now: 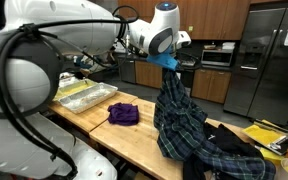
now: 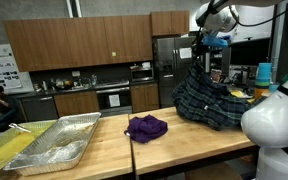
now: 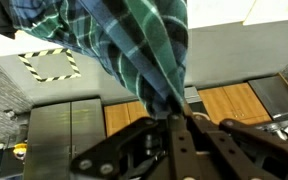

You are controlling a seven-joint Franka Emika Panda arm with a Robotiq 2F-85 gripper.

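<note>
A dark plaid cloth [image 1: 182, 125] hangs from my gripper [image 1: 171, 70], which is shut on its upper end high above the table. Its lower part spreads over the right side of the wooden table in exterior view 1. In exterior view 2 the hanging cloth [image 2: 199, 95] drops from the gripper [image 2: 197, 50] at the right. The wrist view shows the plaid fabric [image 3: 134, 45] running up to the fingertips, where the dark gripper parts partly hide the pinched end.
A crumpled purple cloth [image 1: 124, 114] lies on the table [image 1: 134, 143] left of the plaid one. A foil tray [image 2: 59, 145] stands at the far left. Yellow items [image 1: 264, 133] sit by the right edge. Bare tabletop lies between the cloths.
</note>
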